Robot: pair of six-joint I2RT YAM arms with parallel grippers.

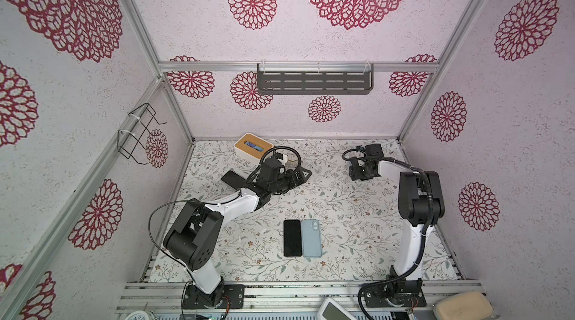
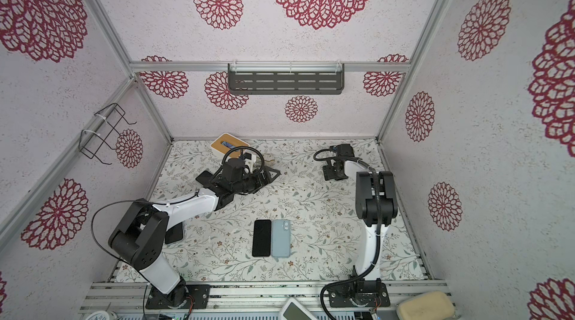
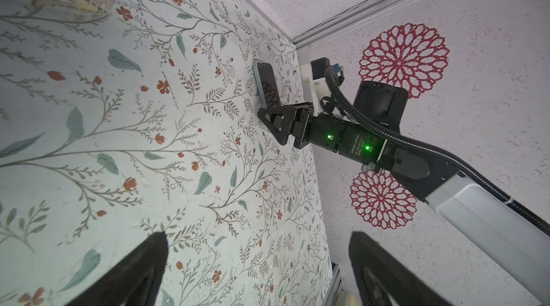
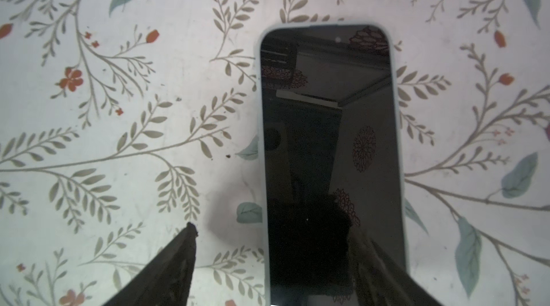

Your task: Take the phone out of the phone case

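Note:
A dark-screened phone [image 4: 326, 134] with a pale rim lies screen up at the back right. My open right gripper is low over it, one finger beside its left edge and the other over the screen. My open left gripper [image 1: 299, 177] is over the middle back of the table, nothing between its fingers; in the left wrist view the phone [image 3: 266, 82] sits across the table, partly behind the right gripper. Whether that pale rim is a case is hard to tell.
A black phone [image 1: 292, 238] and a light-blue case or phone [image 1: 311, 238] lie side by side at front centre. Another dark phone [image 1: 230, 179] is at left, near a shallow tray [image 1: 242, 149]. The centre right is clear.

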